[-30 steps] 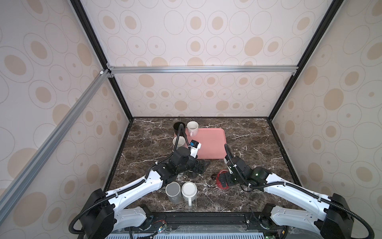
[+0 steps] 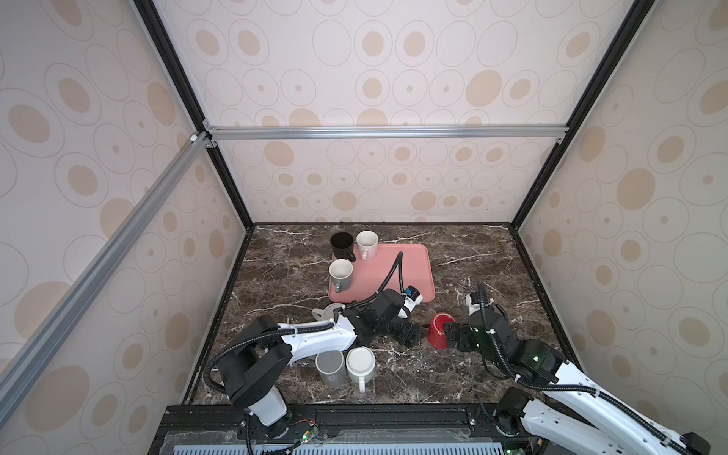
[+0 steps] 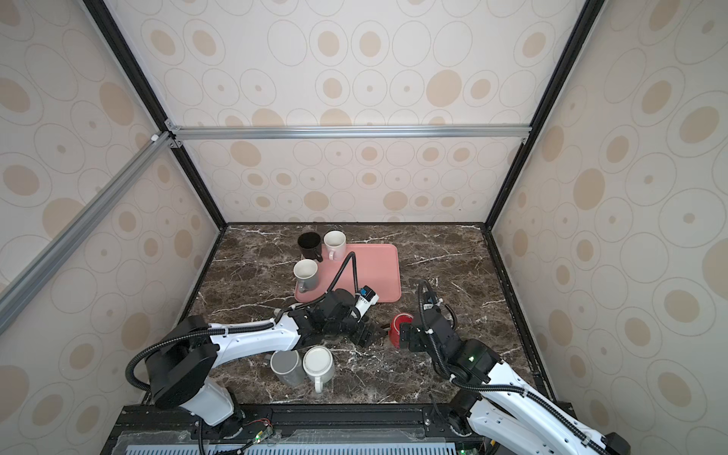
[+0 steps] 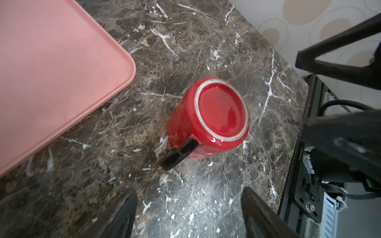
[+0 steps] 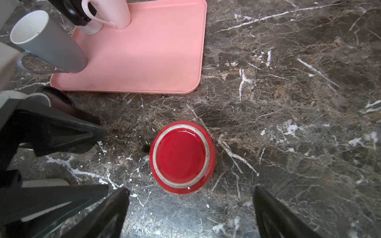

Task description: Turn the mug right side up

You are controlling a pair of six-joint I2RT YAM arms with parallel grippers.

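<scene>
The red mug [image 4: 180, 123] stands bottom up on the marble table, its base [image 5: 181, 156] facing up and its dark handle [image 4: 180, 154] pointing toward my left arm. My left gripper [image 2: 412, 335] is just left of the mug, its fingers apart with only bare table showing between them in the left wrist view. On the mug's other side is my right gripper [image 2: 452, 337], open; a gap of table shows between the mug and its fingers in the right wrist view. The mug's opening is hidden beneath it.
Behind lies a pink tray [image 2: 413, 265], with a black mug [image 2: 342, 244], a white mug [image 2: 367, 243] and a grey mug [image 2: 341, 274] at its left side. Near the front are a grey mug [image 2: 330, 367] and a white mug [image 2: 361, 364]. Table to the right is clear.
My left gripper has come right, close to the mug. The right gripper has shifted right, and the red mug now stands slightly farther right and back.
</scene>
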